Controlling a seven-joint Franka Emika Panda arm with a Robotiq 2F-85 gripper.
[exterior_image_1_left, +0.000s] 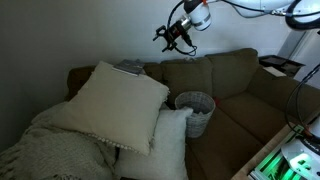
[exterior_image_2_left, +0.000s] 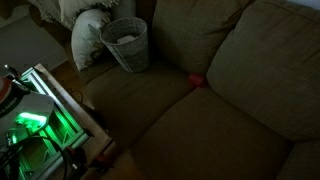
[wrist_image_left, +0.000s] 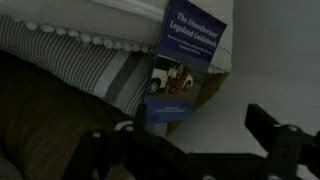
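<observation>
High above the back of the couch, my gripper (exterior_image_1_left: 172, 42) hangs open with nothing between its fingers. In the wrist view the two fingers of the gripper stand wide apart. A dark blue book (wrist_image_left: 182, 60) titled "The Unauthorized Legoland Guidebook" lies past them, beside a striped, pom-pom-edged cushion (wrist_image_left: 115, 72). In exterior view 1 a book (exterior_image_1_left: 129, 67) shows only as a dark shape on top of the couch back, behind the big cream pillow. A wicker basket (exterior_image_1_left: 196, 113) stands on the seat; in exterior view 2 something pale shows inside the basket (exterior_image_2_left: 128, 40).
A large cream pillow (exterior_image_1_left: 120, 100), a white fluffy pillow (exterior_image_1_left: 162, 150) and a knitted blanket (exterior_image_1_left: 55, 158) fill the couch's left side. The seat (exterior_image_1_left: 225, 135) right of the basket is clear. A small red item (exterior_image_2_left: 197, 79) lies at the seat crease.
</observation>
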